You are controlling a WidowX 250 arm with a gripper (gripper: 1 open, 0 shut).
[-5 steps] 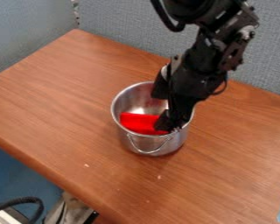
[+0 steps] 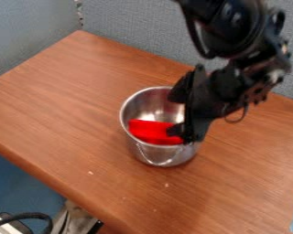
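A silver metal bucket [image 2: 150, 154] with a wire handle stands on the wooden table. A red object [image 2: 153, 132] lies inside it. My black gripper [image 2: 186, 123] is open at the bucket's right side, partly over its rim and the red object. Whether it touches either is unclear, and its fingertips are hard to make out.
The wooden table [image 2: 63, 101] is clear on the left and right. A grey partition [image 2: 124, 27] runs behind it. A black cable [image 2: 21, 217] and other items sit below the table's front edge at the lower left.
My gripper has moved right from over the bucket's inside toward its right rim and tilted. The bucket has shifted slightly, with the red object still inside.
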